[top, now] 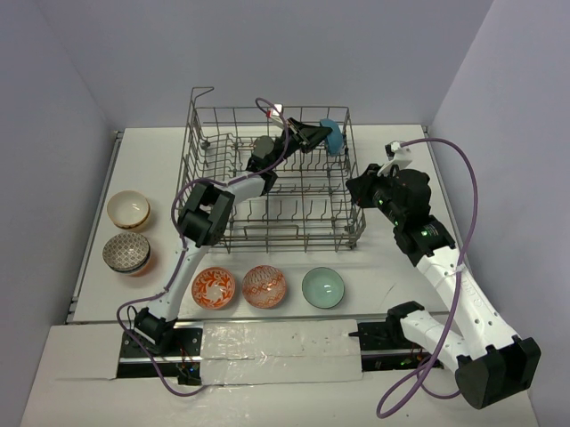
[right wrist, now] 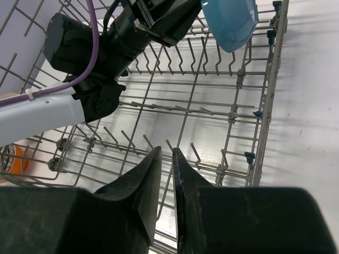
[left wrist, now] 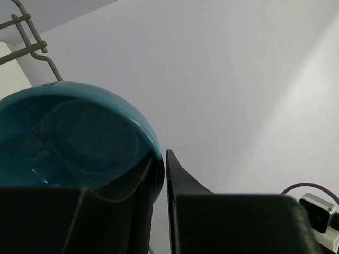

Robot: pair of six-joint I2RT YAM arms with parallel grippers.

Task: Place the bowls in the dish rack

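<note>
The blue bowl (top: 335,137) is tipped on its side at the back right corner of the dish rack (top: 294,238). My left gripper is shut on its rim, one finger inside the bowl (left wrist: 85,137) and one outside. In the right wrist view the bowl (right wrist: 230,24) hangs over the rear tines; whether it rests on them is unclear. My right gripper is shut at the rack's right side, nothing showing between its fingers. Two orange-patterned bowls (top: 214,288) (top: 264,286) and a green bowl (top: 323,287) sit in front of the rack.
Left of the rack stand a cream bowl (top: 128,209) and a dark-patterned bowl (top: 126,253), each seemingly stacked on another. The rack's middle and front rows hold no bowls. Its right wire wall (right wrist: 267,95) rises close to my right gripper. The counter (top: 392,276) at right is clear.
</note>
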